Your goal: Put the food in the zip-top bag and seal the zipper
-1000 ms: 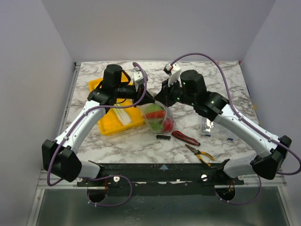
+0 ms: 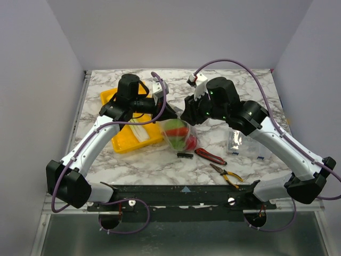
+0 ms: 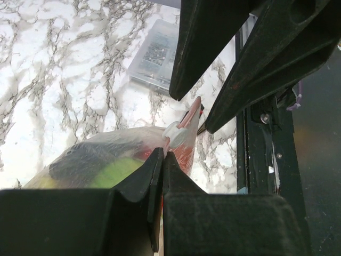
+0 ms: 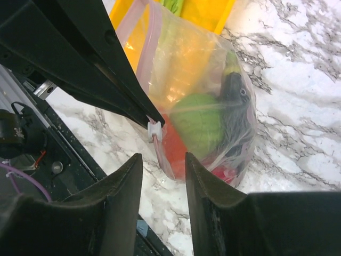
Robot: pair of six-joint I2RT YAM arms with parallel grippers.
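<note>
The clear zip top bag [image 2: 169, 128] stands on the table with food inside: a green round item [image 4: 198, 124], a red-orange one [image 4: 173, 144] and a dark long one [image 4: 234, 109]. My left gripper is shut on the bag's top edge, right beside the white slider [image 3: 171, 129]. Part open, my right gripper has its fingertips on either side of the free end of the zipper edge, with gaps showing. The slider [image 4: 154, 130] sits between the left fingertips and that end.
A yellow tray [image 2: 123, 143] with vegetables lies to the left, behind the left arm. Front right are a red-handled tool [image 2: 210, 156], yellow pliers [image 2: 228, 174] and a black comb-like piece [image 2: 185, 155]. A clear case [image 2: 246, 146] lies at the right.
The right gripper's fingers have spread apart, and it has shifted slightly to the right, away from the left gripper. The left arm shifted only slightly early on; the bag stays in place.
</note>
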